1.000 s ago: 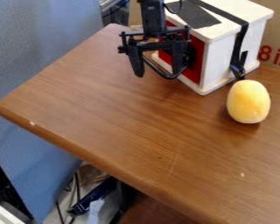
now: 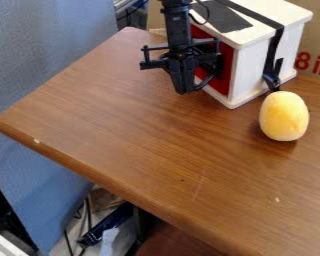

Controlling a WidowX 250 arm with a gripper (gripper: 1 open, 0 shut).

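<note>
A black gripper (image 2: 187, 75) hangs from the top of the view in front of a white wooden box (image 2: 256, 90) with a red panel (image 2: 223, 62) and black straps. Its fingers are seen close together, and whether they are open or shut is unclear. A yellow, egg-shaped soft object (image 2: 283, 116) stands on the wooden table (image 2: 123, 150), right of and below the box.
A blue-grey padded surface (image 2: 29, 70) borders the table on the left, and cardboard (image 2: 310, 55) stands behind at the right. Cables and clutter lie below the table edge. The left and front of the tabletop are clear.
The gripper has turned and shifted slightly right, so its fingers now appear closer together in the view. The box and yellow object have not visibly moved.
</note>
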